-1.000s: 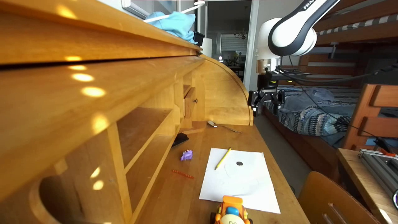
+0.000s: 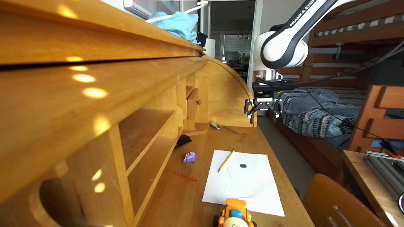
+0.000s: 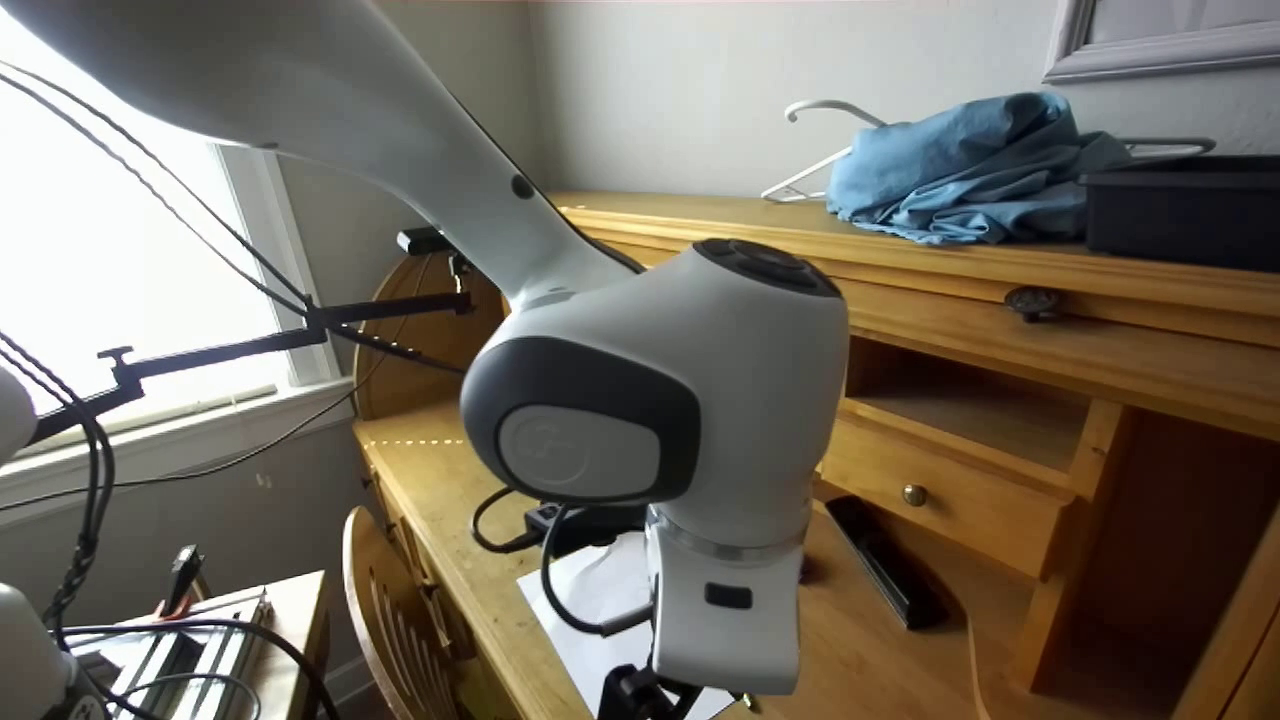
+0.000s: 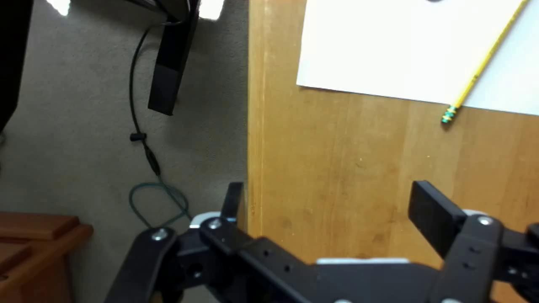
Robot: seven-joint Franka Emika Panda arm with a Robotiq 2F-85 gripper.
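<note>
My gripper is open and empty, its two black fingers wide apart above the desk's edge in the wrist view. In exterior view 1 it hangs well above the desktop, past the paper's far end. A white sheet of paper (image 2: pixel 238 185) lies flat on the desk, with a yellow pencil (image 2: pixel 226 161) and a small dark disc (image 2: pixel 243 165) on it. The pencil's green end overhangs the sheet's edge in the wrist view. Left of the paper are a crumpled purple piece (image 2: pixel 189 157) and a thin red stick (image 2: pixel 185 176).
An orange toy vehicle (image 2: pixel 235 213) stands at the paper's near end. Wooden shelves (image 2: pixel 151 145) line one side of the desk. A black box-shaped object (image 3: pixel 885 564) lies by the drawer. A chair (image 2: pixel 339 204) stands beside the desk. Bare desktop lies below my right finger, and carpeted floor below the left one.
The gripper's fingers are still wide apart. Objects on the desk have not moved.
</note>
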